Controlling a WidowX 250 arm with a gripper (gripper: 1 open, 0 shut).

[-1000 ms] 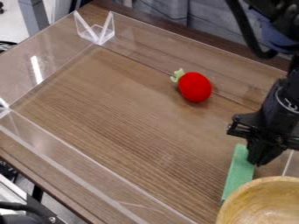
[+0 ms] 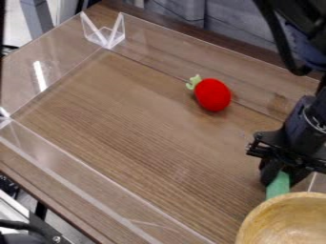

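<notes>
My black gripper [image 2: 277, 157] is at the right edge, low over the wooden table, shut on a green object [image 2: 277, 187] that hangs just beneath it, partly hidden behind the rim of a tan bowl [image 2: 283, 221] in the bottom-right corner. Right of centre-top, a red round object [image 2: 212, 94] with a small pale green top lies on the table.
A clear plastic item [image 2: 105, 30] stands near the back left. The middle and left of the tabletop [image 2: 114, 133] are otherwise bare. A clear plastic rim runs along the left and lower-left side.
The green object has shifted right since about a second ago; it now shows less, behind the bowl's rim. The red object has not moved.
</notes>
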